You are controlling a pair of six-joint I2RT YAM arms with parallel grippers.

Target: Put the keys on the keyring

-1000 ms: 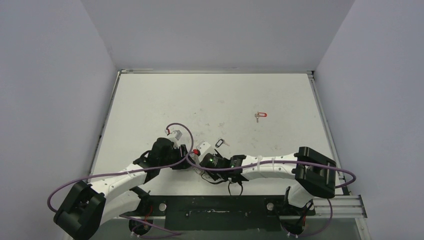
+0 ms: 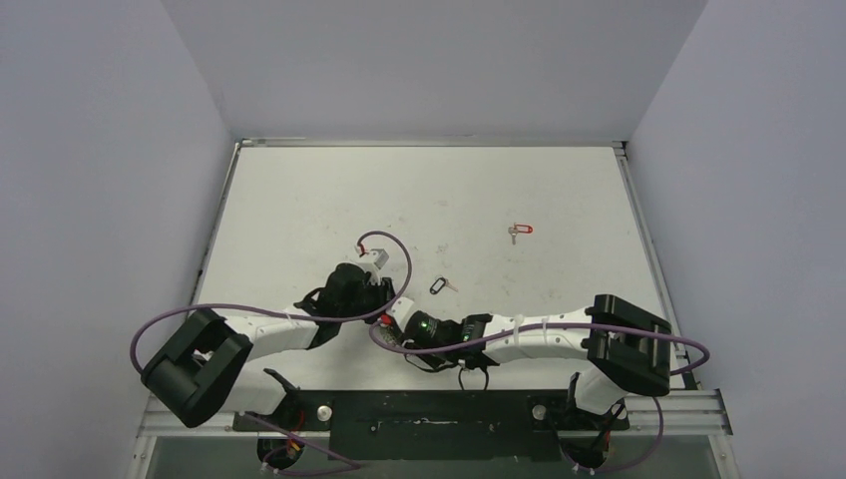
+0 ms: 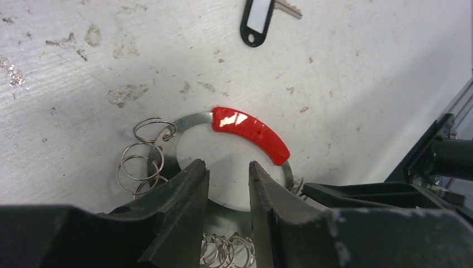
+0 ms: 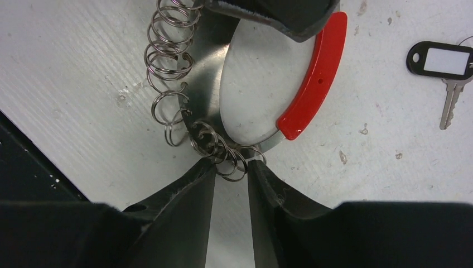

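The keyring, a flat metal hoop with a red grip [image 3: 251, 131] and several small wire rings [image 4: 170, 56], lies on the white table beneath both hands. Over the hoop, my left gripper is part open, its fingertips apart with no key between them. My right gripper is part open at the hoop's lower end; small rings [image 4: 215, 146] reach between its fingertips, and whether they touch is unclear. Beside the hoop lies a key [image 4: 450, 103] with a black tag [image 4: 446, 60]. Farther off, another key [image 2: 514, 236] lies by a red tag [image 2: 524, 229].
Both grippers crowd close together over the hoop, and the left one covers part of it in the right wrist view. The back of the table [image 2: 429, 175] is clear. A dark front edge [image 4: 33, 167] runs close to the right gripper.
My left arm has moved right and slightly away from the front edge, closer to the right gripper. The right gripper has shifted only slightly. Both tagged keys stay in place.
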